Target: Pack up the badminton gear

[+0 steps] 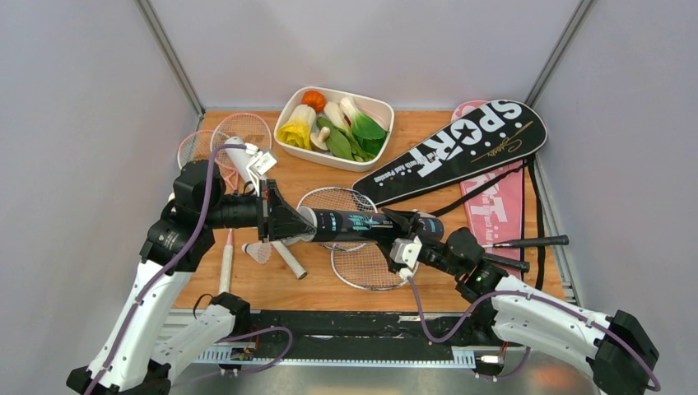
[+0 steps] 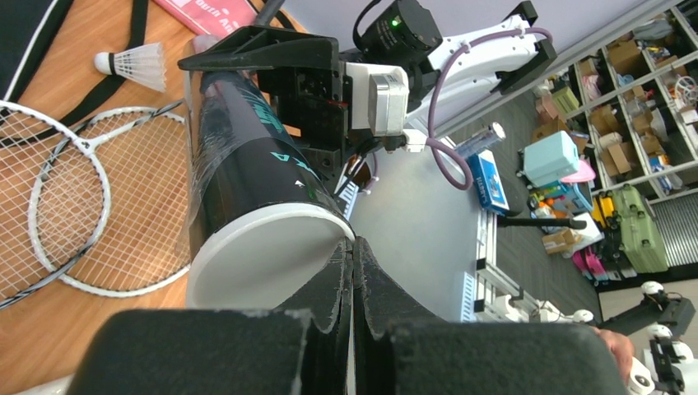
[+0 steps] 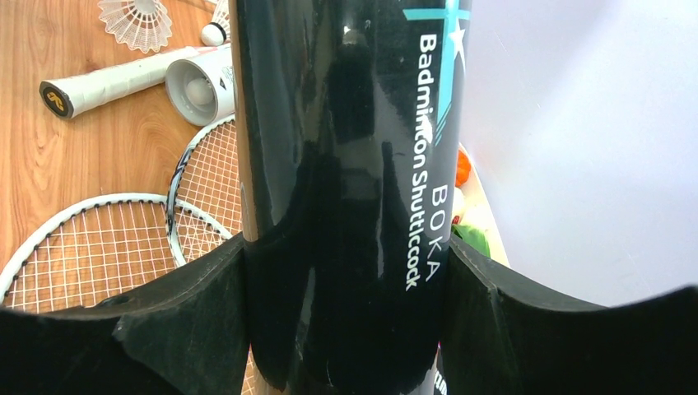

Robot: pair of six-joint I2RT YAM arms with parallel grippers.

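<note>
A black shuttlecock tube (image 1: 350, 225) is held level above the rackets, with my right gripper shut on its body. My left gripper is shut at the tube's white-rimmed end; whether the rim is between its fingertips is hard to tell. Two white rackets (image 1: 370, 267) lie beneath. Pink rackets (image 1: 239, 132) lie at left, near shuttlecocks (image 1: 257, 252) and a white tube (image 3: 200, 86). A black racket bag (image 1: 449, 152) lies over a pink bag (image 1: 494, 218) at right.
A white bin (image 1: 374, 109) of vegetables stands at the back. Bare wood (image 1: 214, 288) shows at front left and between bin and bags. Walls enclose the back and sides.
</note>
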